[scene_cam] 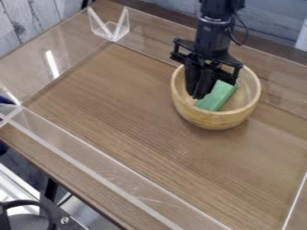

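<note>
A round light-wooden bowl [216, 115] stands on the wooden table at upper right, with a green block [220, 94] inside it. My dark gripper [193, 91] reaches down from the top into the left part of the bowl, just left of the green block and partly in front of it. The fingertips are close together; whether anything is between them is hard to see, but none shows.
A small clear plastic piece with white edges forming a V [109, 24] sits at the top left. The wooden table [120, 135] is clear across its middle and front. A dark cable lies at the bottom left corner.
</note>
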